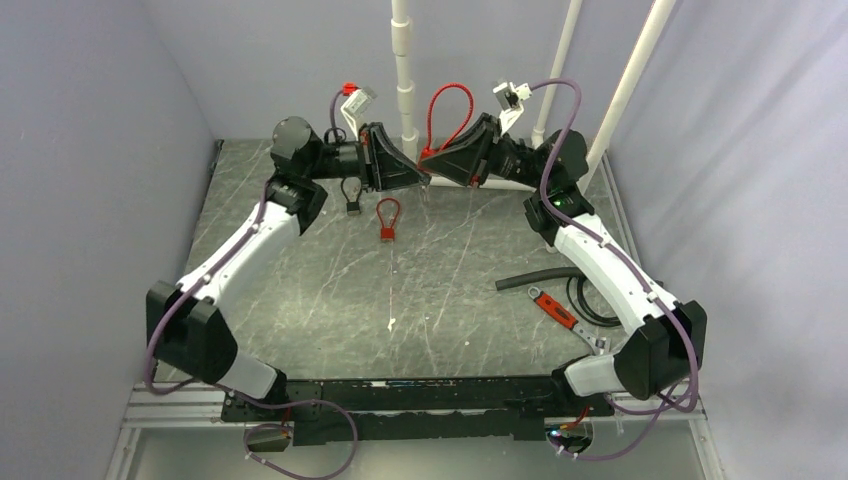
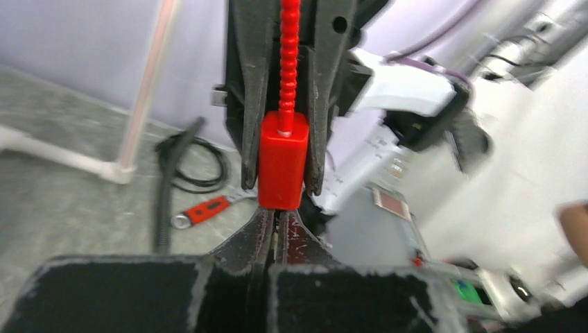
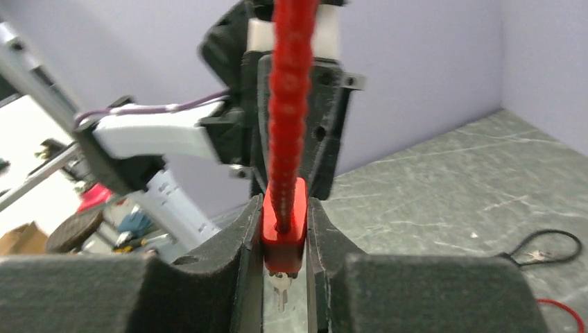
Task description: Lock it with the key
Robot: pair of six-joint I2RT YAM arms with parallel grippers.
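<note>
A red padlock [image 2: 283, 163] with a red cable shackle is held up in the air. My right gripper has its fingers against both sides of the lock body. From the other side, the tips of my left gripper meet right at the lock's lower end. Those fingers are shut; a thin pale strip shows in the slit between them, but I cannot tell whether it is a held key. A silvery key [image 3: 281, 290] hangs below the lock in the right wrist view. The keyhole itself is hidden.
On the grey table lie a second red lock [image 1: 387, 233] and a black lock [image 1: 353, 207], both below the left arm. A black tube [image 1: 535, 279], a coiled cable [image 1: 595, 315] and a red-handled tool [image 1: 555, 308] lie at the right. The table's middle is clear.
</note>
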